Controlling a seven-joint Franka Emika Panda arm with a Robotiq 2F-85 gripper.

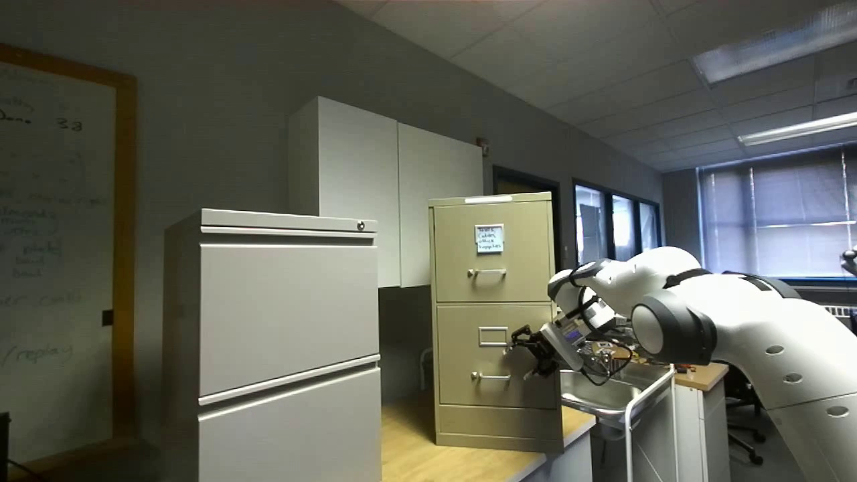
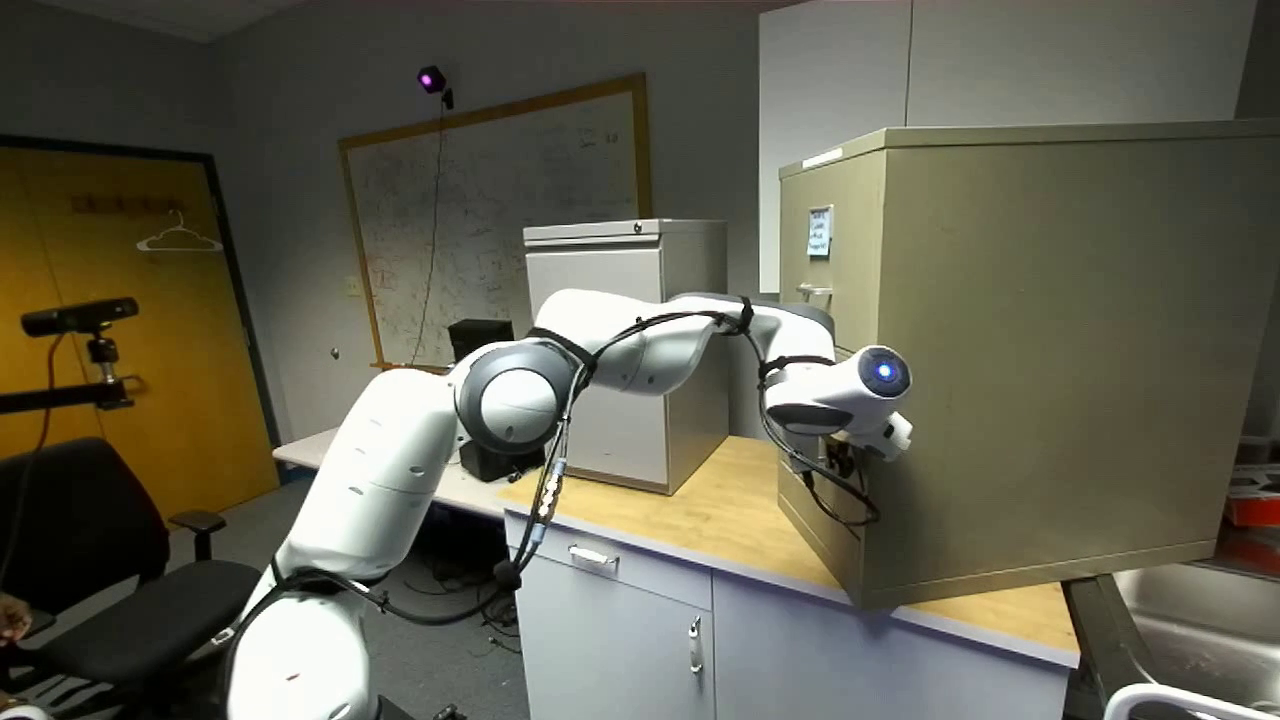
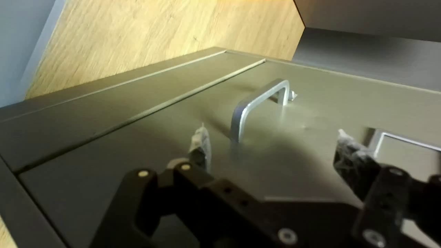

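A beige two-drawer filing cabinet stands on the wooden counter, both its drawers closed. On the lower drawer, a silver bar handle lies ahead of my gripper, whose fingers are spread wide with nothing between them. In the wrist view the handle appears beyond the fingertips, nearer the left one, and apart from both. Exterior view 1 shows the gripper in front of the lower drawer, a little right of and above the handle. The upper drawer has its own handle and a label. In exterior view 2 the gripper is mostly hidden.
A grey filing cabinet stands left of the beige one, with bare wooden counter between them. On the other side is a sink with a white rail. Wall cupboards hang behind.
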